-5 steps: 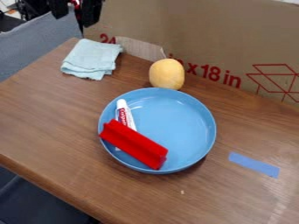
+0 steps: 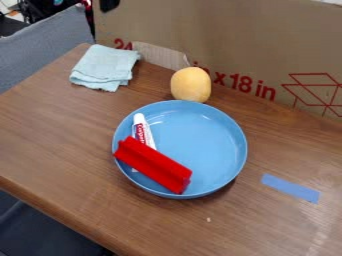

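Note:
A blue plate (image 2: 206, 140) lies on the wooden table, holding a white tube with red lettering (image 2: 142, 127) and a long red object (image 2: 154, 165) lying diagonally across its lower left. Behind the plate stands a round yellow object (image 2: 190, 84). A folded pale blue cloth (image 2: 104, 65) lies at the back left. Only dark parts of the robot show at the top edge, left of centre; the fingers cannot be made out.
A cardboard box (image 2: 254, 35) forms the back wall. A strip of blue tape (image 2: 290, 188) is on the table at the right. The table's front left (image 2: 54, 140) is bare, with a drop beyond its edge.
The dark gripper at the top left has moved up and mostly out of view. The objects on the table have not visibly moved.

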